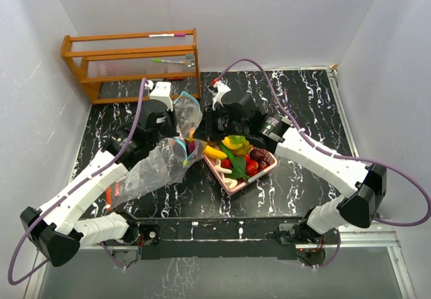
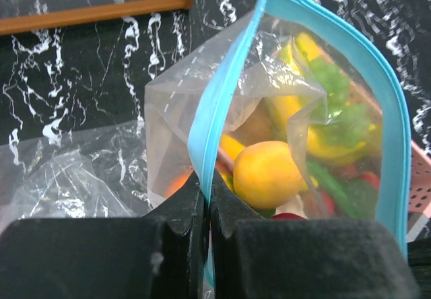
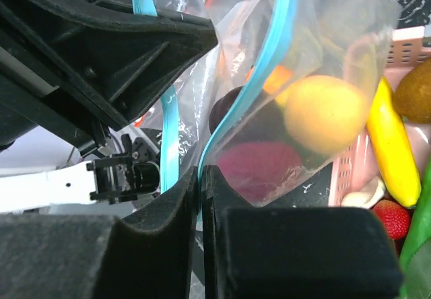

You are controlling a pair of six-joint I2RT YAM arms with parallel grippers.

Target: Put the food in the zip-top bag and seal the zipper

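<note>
The clear zip bag [image 1: 185,117] with a light blue zipper [image 2: 390,144] stands upright between my grippers, holding an orange-yellow round food [image 3: 326,114], a purple one [image 3: 259,168] and others. My left gripper is shut on one edge of the zipper. My right gripper is shut on the opposite zipper edge. The pink basket [image 1: 236,186] of food, with a banana [image 3: 394,147], a strawberry [image 3: 392,218] and greens, sits beside the bag to the right.
A wooden rack [image 1: 135,52] stands at the back left. Loose clear plastic [image 1: 135,181] lies at the front left. The counter [image 1: 303,184] is clear at the right.
</note>
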